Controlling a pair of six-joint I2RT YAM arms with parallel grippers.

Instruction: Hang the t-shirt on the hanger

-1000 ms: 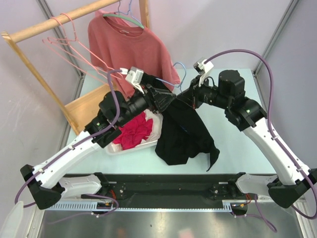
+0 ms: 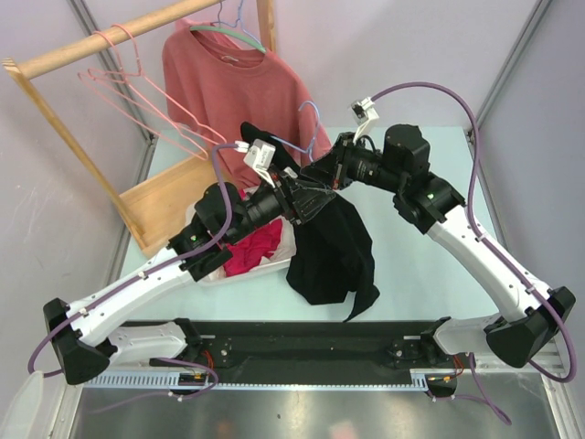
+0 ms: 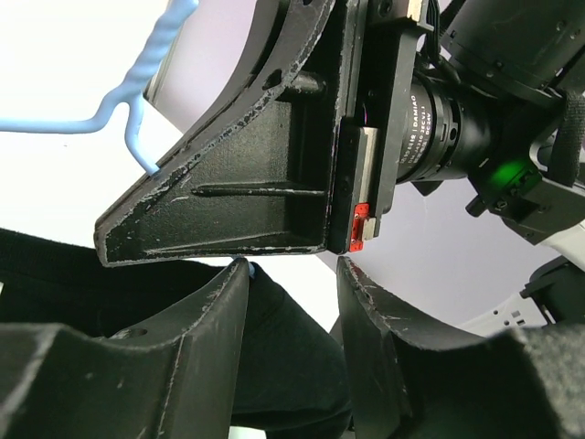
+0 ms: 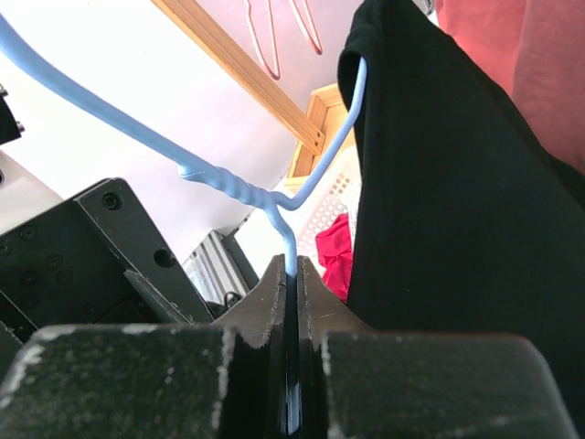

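A black T-shirt (image 2: 334, 261) hangs in the middle of the top view, draped over one arm of a blue hanger (image 4: 233, 183); in the right wrist view that arm runs into the fabric at the top. My right gripper is shut on the hanger's lower stem. My left gripper is part open over the black fabric, just below and beside the right gripper in its wrist view; whether any fabric is between its fingers is unclear. The two grippers are very close together.
At the left stands a wooden rack (image 2: 50, 64) with pink hangers and a pink sweater (image 2: 219, 82). A white basket with red cloth (image 2: 251, 247) sits below it. The table (image 2: 430, 274) is clear at the right.
My right gripper has moved left with the hanger, and the shirt's lower edge has shifted left. My left gripper has moved slightly down relative to a second ago.
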